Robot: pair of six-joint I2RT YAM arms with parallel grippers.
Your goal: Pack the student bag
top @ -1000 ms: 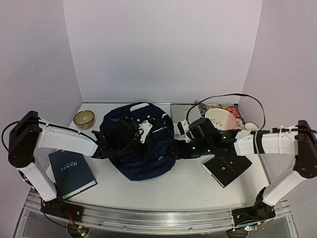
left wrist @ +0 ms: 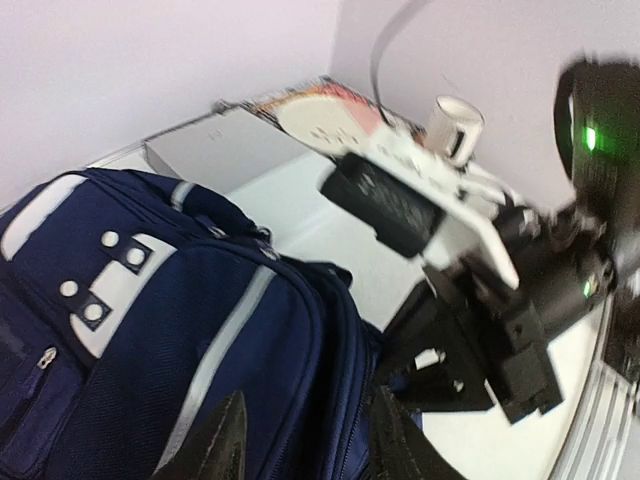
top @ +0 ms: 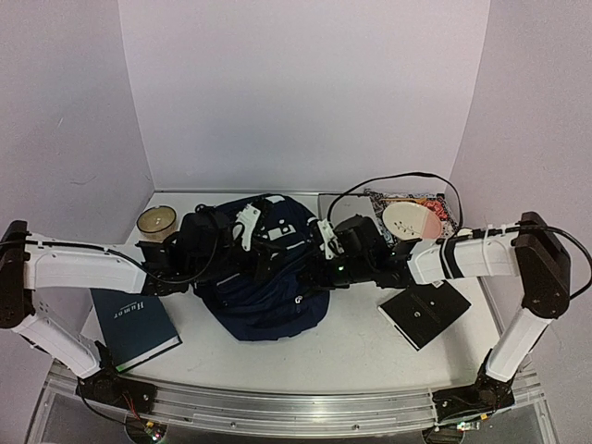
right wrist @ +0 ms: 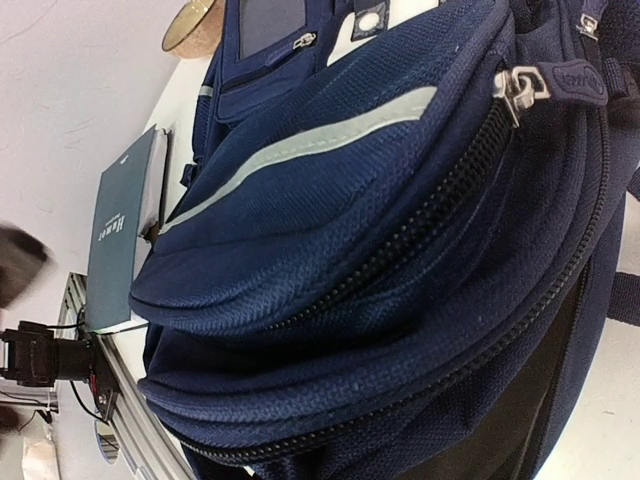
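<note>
A navy backpack (top: 268, 319) lies on the table, grey strips on its front and a zipped pocket gaping along its edge in the right wrist view. Over the bag's middle is my left gripper (top: 266, 254); its two fingers (left wrist: 228, 440) stand apart with bag fabric below and between them. At the bag's right side is my right gripper (top: 310, 276), close against the fabric; its fingertips are hidden, so its fingers and any hold on the cloth are unclear. A dark green book (top: 136, 324) lies at left, and a black notebook (top: 425, 312) at right.
A brown bowl (top: 156, 220) stands back left. At back right are a grey flat box (left wrist: 220, 150), a pale plate (top: 405, 220) on a patterned item, and a white mug (left wrist: 453, 128). The front table strip (top: 277, 365) is clear.
The right gripper has moved left onto the bag's edge. My left gripper has shifted slightly left and away from the front edge. The bag has shifted slightly; the books stay put.
</note>
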